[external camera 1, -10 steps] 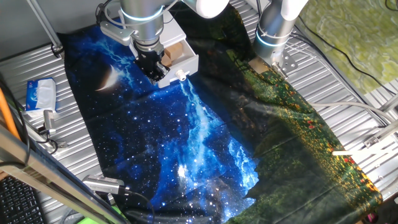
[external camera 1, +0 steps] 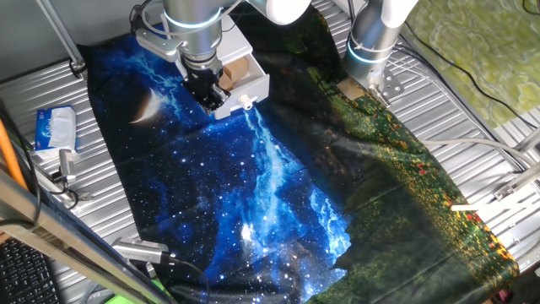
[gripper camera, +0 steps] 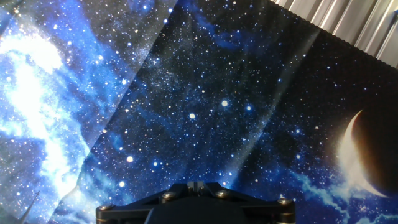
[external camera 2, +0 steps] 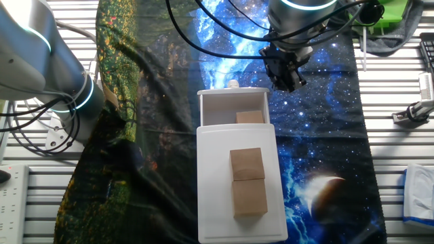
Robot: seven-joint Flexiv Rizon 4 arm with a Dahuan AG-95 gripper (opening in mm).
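Note:
A white drawer box [external camera 2: 210, 176] stands on the cloth with its drawer [external camera 2: 215, 110] pulled out. Inside the drawer lies a brown block [external camera 2: 249, 117], partly hidden by the box top. Two more brown blocks, one [external camera 2: 247, 163] touching the other [external camera 2: 249, 197], rest on the lid. The drawer's white knob [external camera 1: 245, 102] faces the open cloth. My black gripper [external camera 2: 291, 86] hangs beside the drawer's front corner, apart from the blocks. In the wrist view the gripper is shut, its fingers together and nothing showing between them.
The starry cloth [external camera 1: 253, 194] is bare in front of the drawer. The base of my own arm [external camera 1: 371, 46] stands beside the forest-print side. A blue-and-white packet [external camera 1: 56, 129] lies off the cloth. Black cables [external camera 2: 224, 54] hang across the second exterior view.

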